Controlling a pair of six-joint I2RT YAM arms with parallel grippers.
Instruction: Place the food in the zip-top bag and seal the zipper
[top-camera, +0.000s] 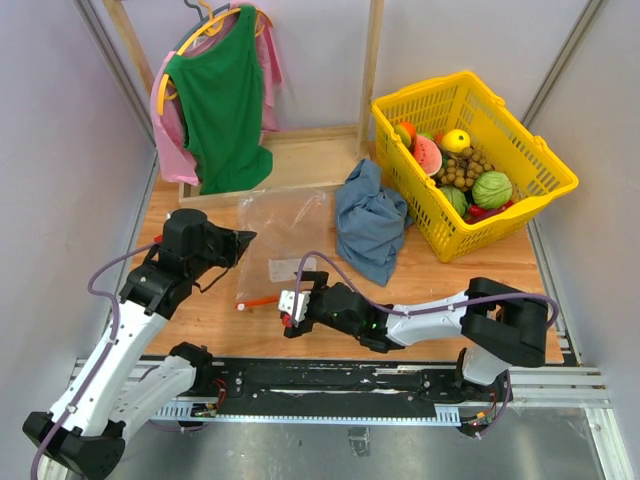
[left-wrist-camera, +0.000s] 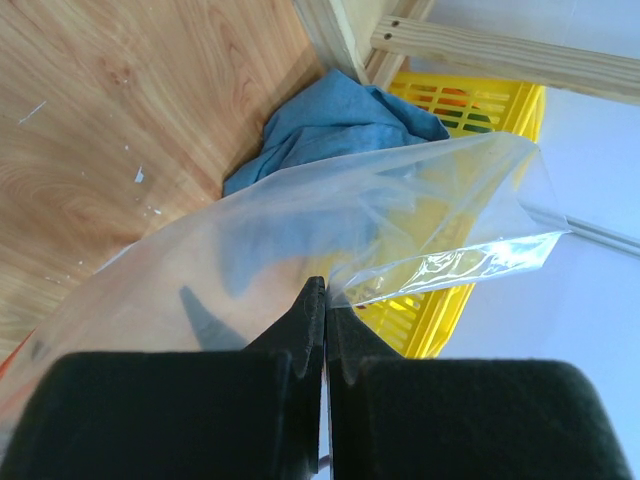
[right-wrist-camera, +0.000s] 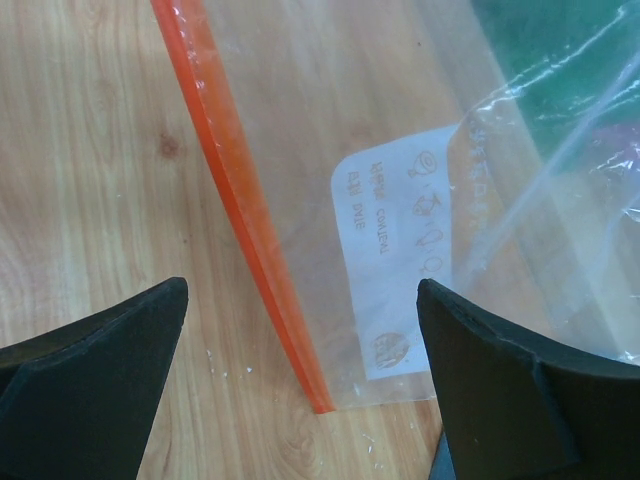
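A clear zip bag (top-camera: 285, 225) with an orange-red zipper strip (top-camera: 262, 301) is raised off the table at its left side. My left gripper is shut on the bag's thin film, which spreads out from its fingertips. In the right wrist view the white printed label (right-wrist-camera: 395, 245) and the zipper strip (right-wrist-camera: 250, 215) show between the fingers. My right gripper stands open above the zipper end, and nothing is held in it. Play food, among it a watermelon slice (top-camera: 427, 156) and a green cabbage (top-camera: 491, 190), lies in the yellow basket (top-camera: 550, 185).
A crumpled blue cloth (top-camera: 370, 220) lies between bag and basket. Behind the bag stands a wooden rack (top-camera: 318, 160) hung with a green top (top-camera: 220, 110) and pink clothes. Bare table (top-camera: 500, 275) shows at the right front.
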